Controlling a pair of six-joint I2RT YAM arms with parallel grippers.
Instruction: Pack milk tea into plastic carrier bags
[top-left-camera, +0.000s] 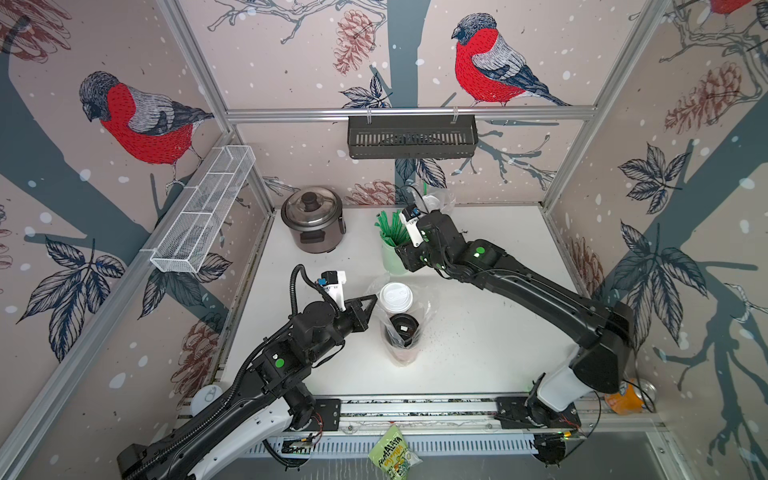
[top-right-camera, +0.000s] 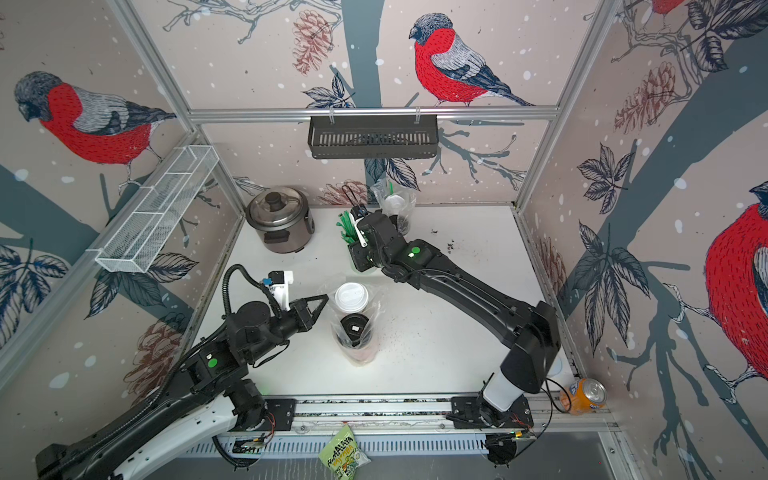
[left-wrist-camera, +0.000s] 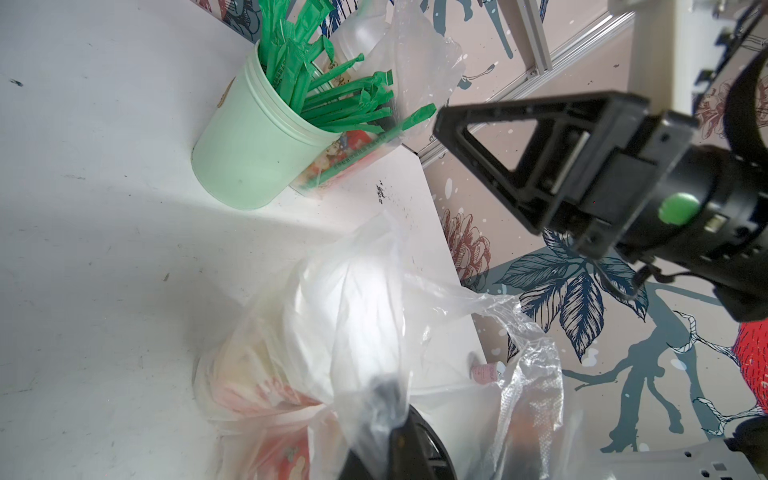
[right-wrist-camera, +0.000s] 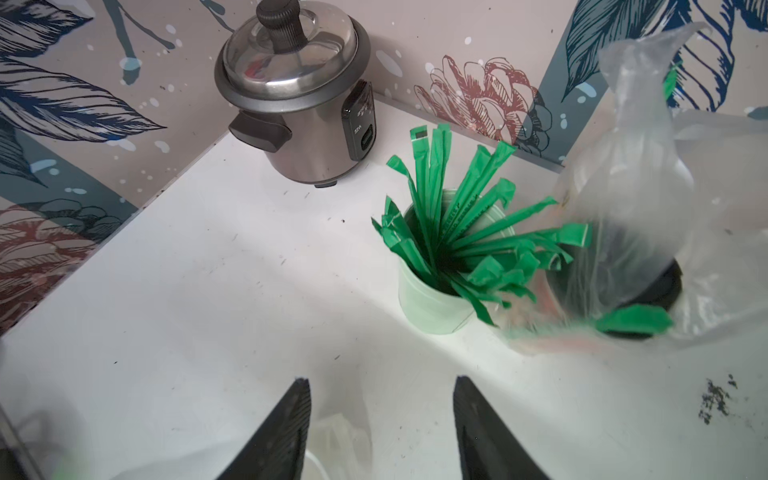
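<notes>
Two lidded cups, one white-topped (top-left-camera: 396, 297) and one black-topped (top-left-camera: 404, 328), stand in a clear bag (top-right-camera: 361, 336) at mid-table. My left gripper (top-left-camera: 368, 304) is shut beside the bag's left side; in its wrist view bag film covers the fingers. My right gripper is part open, empty, above the table just in front of the pale green cup (right-wrist-camera: 432, 308) of green-wrapped straws (right-wrist-camera: 436, 192). Behind that cup, to the right, another bagged drink (top-right-camera: 396, 206) stands with green straws.
A rice cooker (top-left-camera: 310, 224) stands at the back left. A white wire shelf (top-left-camera: 200, 208) hangs on the left wall and a dark rack (top-left-camera: 412, 144) on the back wall. The table's right side (top-right-camera: 472, 320) is clear but for a small tub at the front, mostly hidden by my right arm.
</notes>
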